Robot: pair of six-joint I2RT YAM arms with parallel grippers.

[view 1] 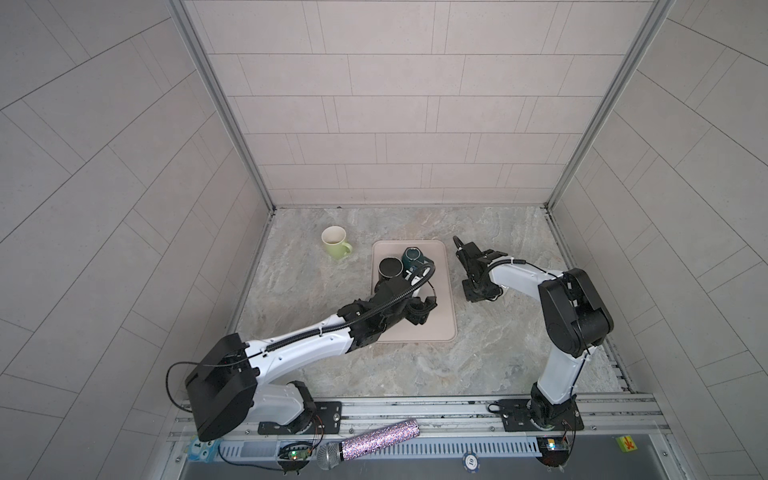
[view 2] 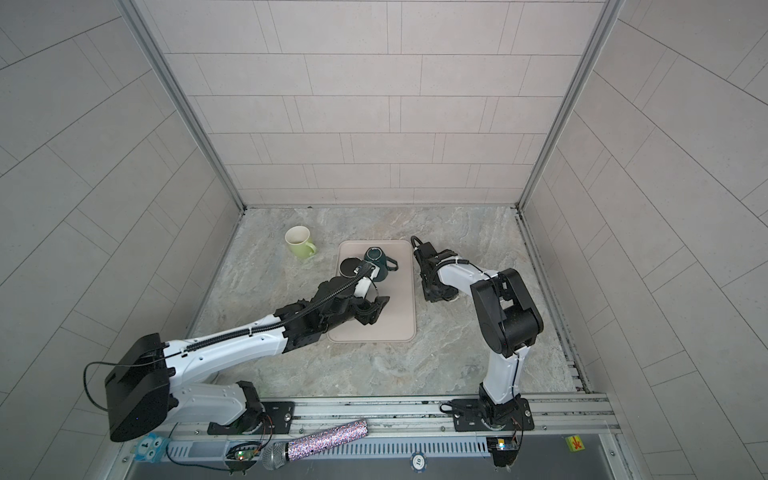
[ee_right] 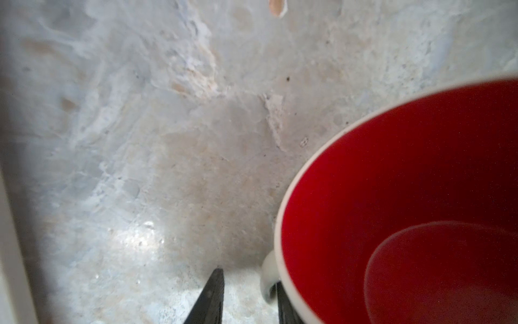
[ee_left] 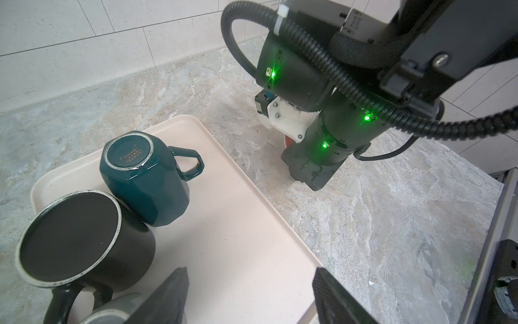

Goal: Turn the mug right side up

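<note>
A mug with red inside point(ee_right: 431, 156) stands upright on the counter right of the tray, close up in the right wrist view and mostly hidden elsewhere by the right arm. My right gripper is low at its white handle, part open, one finger beside the handle, the other partly behind the rim. My left gripper stands open above the tray point(ee_left: 232, 226), nothing between its fingers. On the tray, a teal mug point(ee_left: 145, 183) and a black mug point(ee_left: 75, 237) stand upside down; part of another shows below them.
A pale green mug point(view 1: 334, 240) stands upright on the counter left of the tray. A glittery microphone point(view 1: 376, 440) lies at the front rail. Bare counter point(view 1: 496, 352) lies in front of the right gripper, and walls enclose the sides and back.
</note>
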